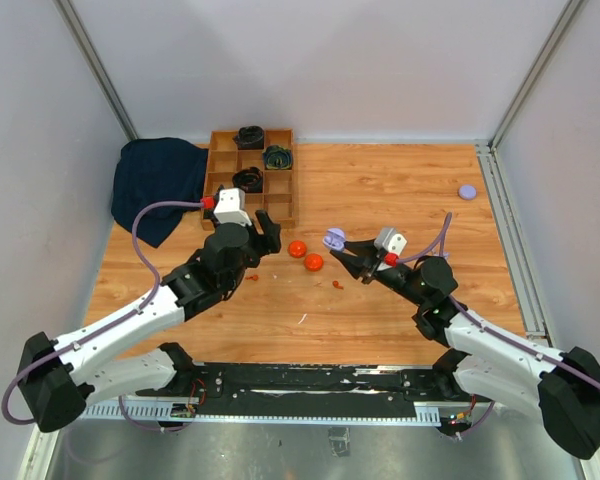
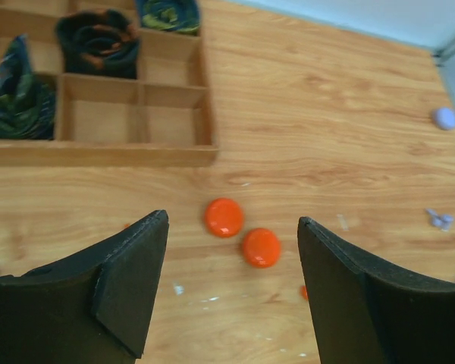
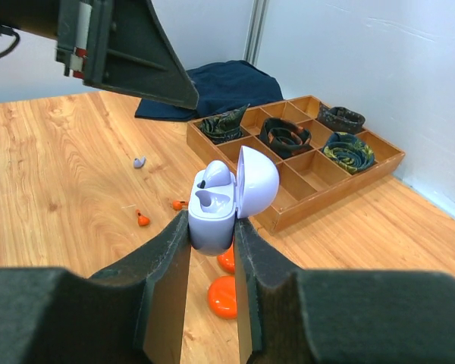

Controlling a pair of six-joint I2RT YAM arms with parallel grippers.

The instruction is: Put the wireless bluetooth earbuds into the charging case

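Note:
My right gripper (image 1: 346,250) is shut on a light purple charging case (image 3: 212,227), held above the table with its lid (image 3: 258,182) up. One earbud (image 3: 217,175) sits in the case's far recess; the nearer recess looks empty. To the left, my left gripper (image 1: 270,232) stands open and apart from the case, with nothing gripped between its fingers. On the table at the left lies a loose purple earbud (image 3: 139,162); the left arm hides it from above.
Two round orange cases (image 1: 297,249) (image 1: 314,262) and small orange earbuds (image 3: 142,219) lie mid-table. Behind stands a wooden compartment box (image 1: 278,207) beside a dark cloth (image 1: 155,185). Another purple case (image 1: 467,191) rests at the right. The table's back right has a purple case on it.

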